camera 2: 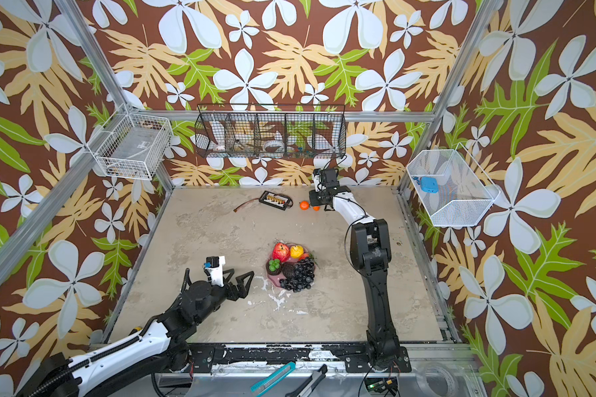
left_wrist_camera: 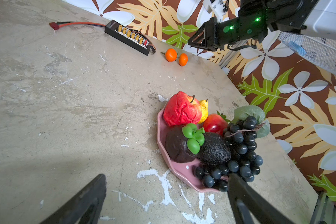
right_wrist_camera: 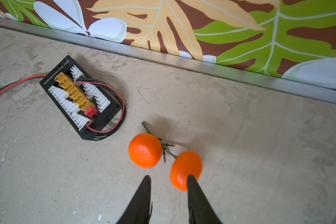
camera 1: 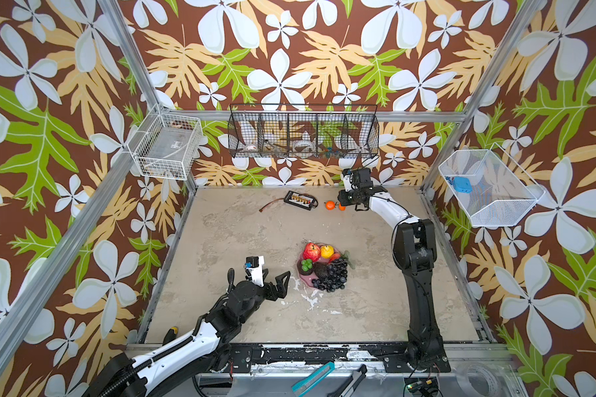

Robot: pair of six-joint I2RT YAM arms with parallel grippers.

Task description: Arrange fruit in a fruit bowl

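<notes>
Two small orange fruits joined by a green stem lie on the table near the back wall. My right gripper is above and just in front of them, part open, nothing held; one finger overlaps the right-hand fruit in the right wrist view. A pink bowl at mid-table holds a red fruit, a yellow one, a smaller red one, a dark fruit with green leaves, a dark avocado and black grapes draped over its right rim. Left of the bowl, my left gripper stands open and empty.
A black connector board with a coiled cable lies left of the orange fruits. Wire baskets hang on the back wall, and white baskets are at both sides. The back left corner of the table is clear.
</notes>
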